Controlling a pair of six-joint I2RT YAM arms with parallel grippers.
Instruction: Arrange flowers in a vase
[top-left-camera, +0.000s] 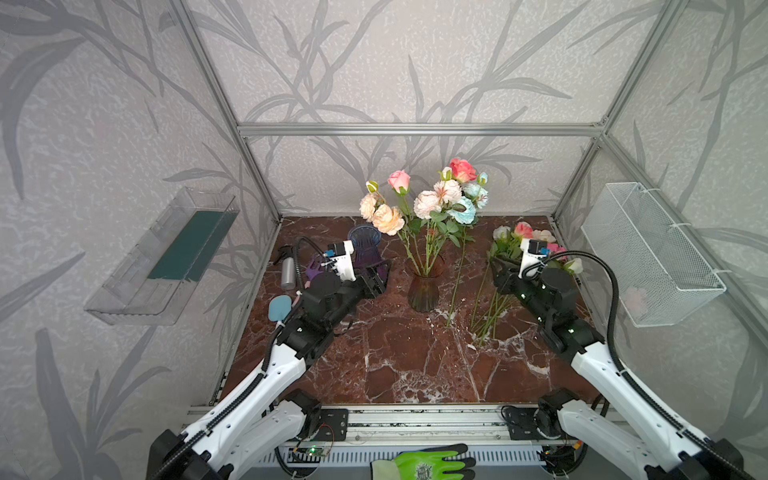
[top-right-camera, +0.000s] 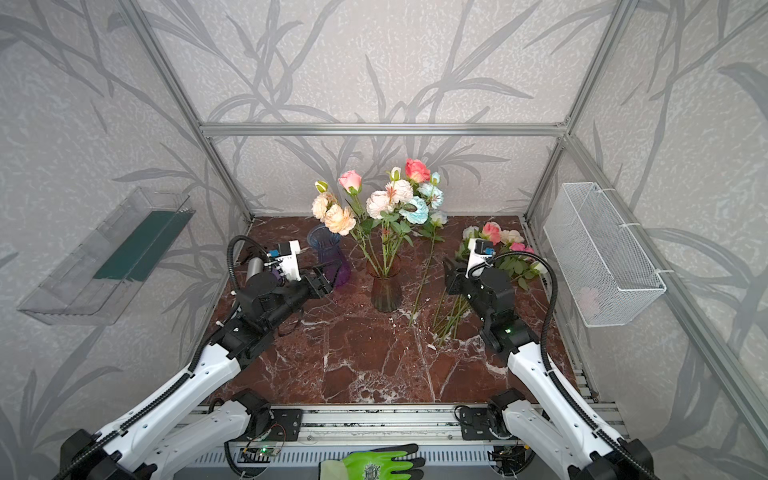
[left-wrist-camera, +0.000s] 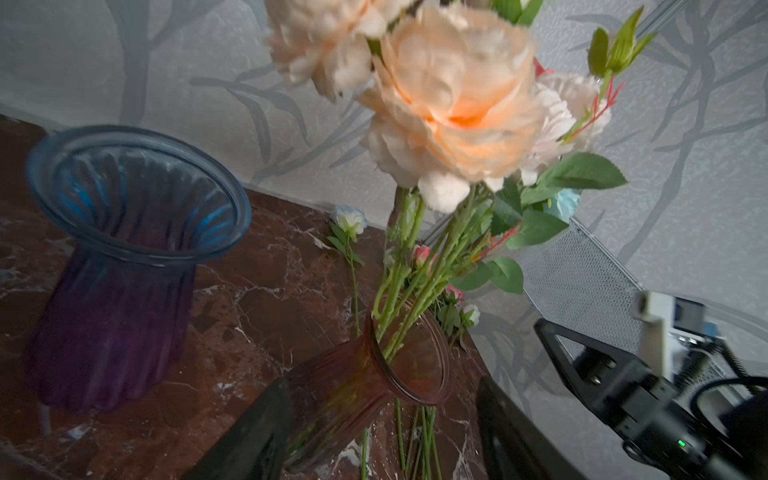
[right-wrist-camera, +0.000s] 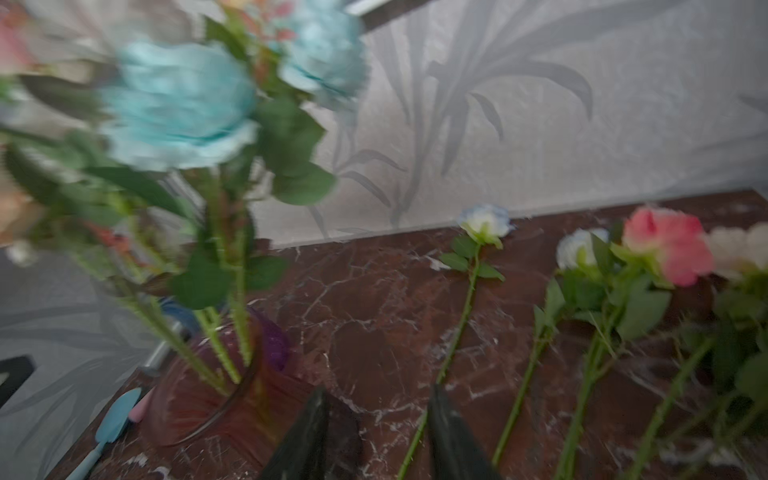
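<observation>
A smoky glass vase (top-left-camera: 423, 292) holds a bouquet of pink, peach, white and pale blue flowers (top-left-camera: 428, 206). More flowers (top-right-camera: 508, 240) lie on the tabletop to its right. My left gripper (top-left-camera: 371, 284) stands open at the vase's left, its fingers at the bottom edge of the left wrist view. My right gripper (top-left-camera: 504, 278) hangs over the lying stems, right of the vase, its fingers apart with nothing seen between them. The right wrist view is blurred.
A blue-purple glass vase (left-wrist-camera: 112, 320) stands at the back left, with a spray bottle (top-left-camera: 288, 274) and a light blue tool (top-left-camera: 279, 308) beside it. A wire basket (top-left-camera: 652, 256) hangs on the right wall. The front middle of the table is clear.
</observation>
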